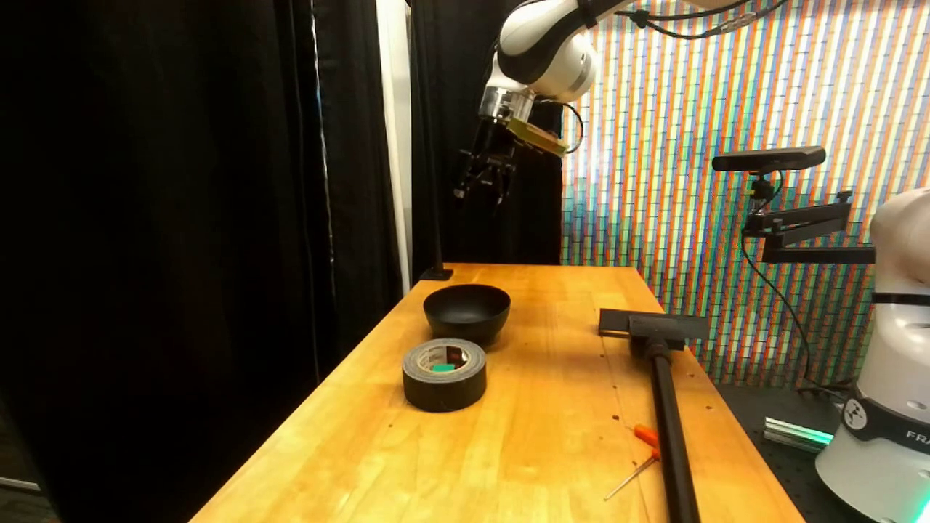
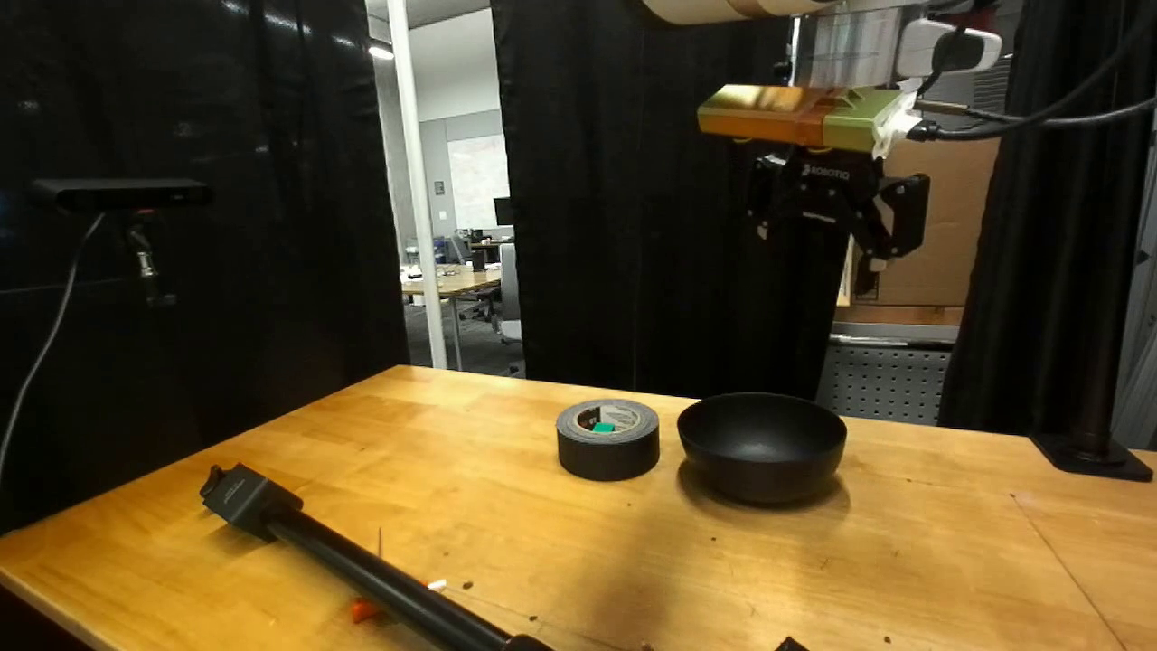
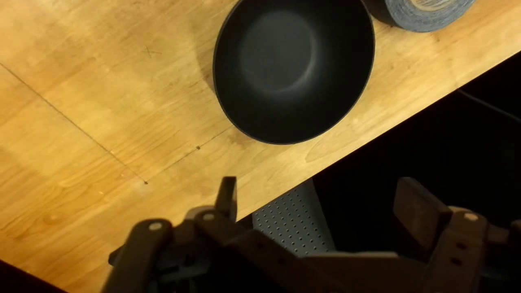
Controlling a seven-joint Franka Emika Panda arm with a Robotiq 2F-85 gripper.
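High above the far end of the table, my gripper [image 1: 477, 193] stands open, its two fingers wide apart with nothing between them in the wrist view. A round black bowl [image 2: 762, 445] rests upright on the table, below the gripper; its inside [image 3: 278, 53] looks empty. Beside it lies a roll of dark tape [image 2: 608, 456] with a bit of green in its hole; only part of the roll [image 3: 430, 14] shows in the wrist view. From above, the fingers [image 3: 422, 210] sit past the bowl, partly out over the table's edge.
A black pole with a flat mount [image 1: 667, 392] lies along the right side of the table, over an orange-handled screwdriver [image 1: 647, 436]. A stand's base [image 2: 1090, 456] is at the table's far corner. The middle of the table [image 1: 540, 401] is bare.
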